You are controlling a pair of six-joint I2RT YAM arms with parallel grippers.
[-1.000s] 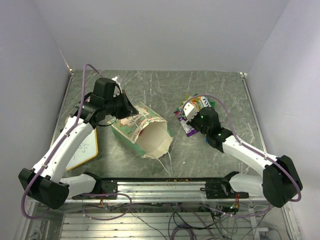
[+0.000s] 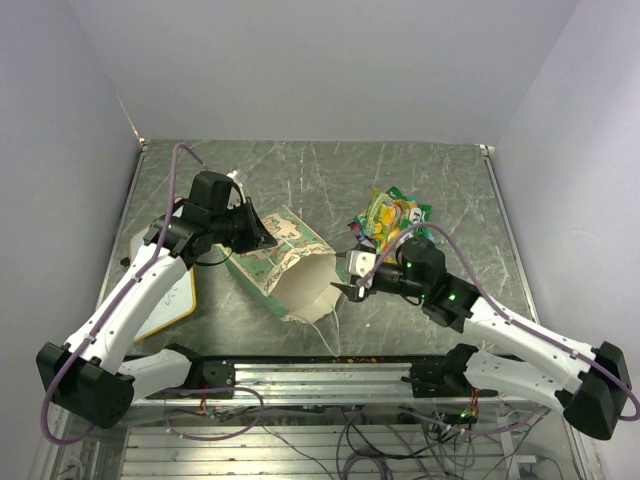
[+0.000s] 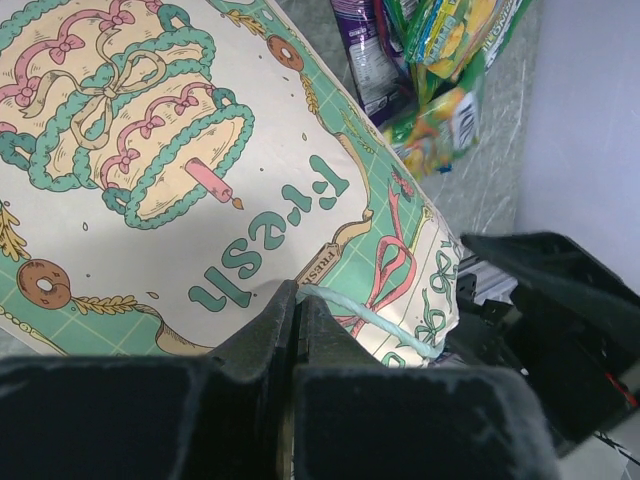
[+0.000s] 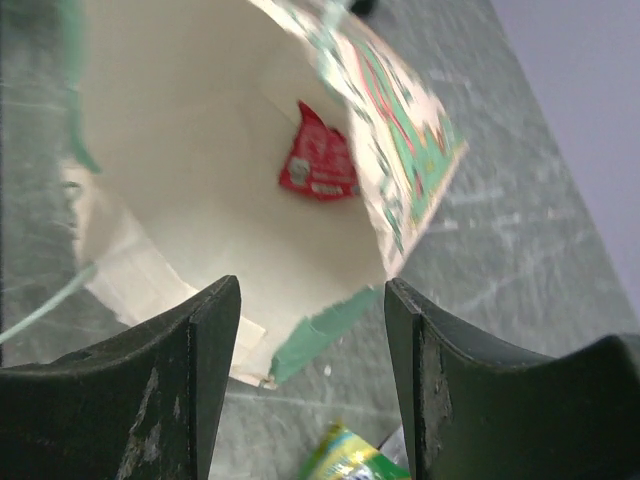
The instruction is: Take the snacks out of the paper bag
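The paper bag (image 2: 275,250) lies on its side, mouth to the right. My left gripper (image 2: 262,240) is shut on the pale cord handle (image 3: 380,322) at the bag's upper side. My right gripper (image 2: 340,275) is at the mouth, part open and empty; its fingertips frame the opening in the right wrist view, where a red snack packet (image 4: 318,160) lies deep inside. A pile of snack packets (image 2: 395,215) rests on the counter right of the bag, with green, yellow and purple wrappers.
A white board with a yellow edge (image 2: 165,310) lies left of the bag under my left arm. The back of the grey counter (image 2: 300,170) is clear. Walls border the sides and back.
My right gripper has moved left and down from the snack pile to the bag's mouth. My left gripper has shifted slightly down with the handle.
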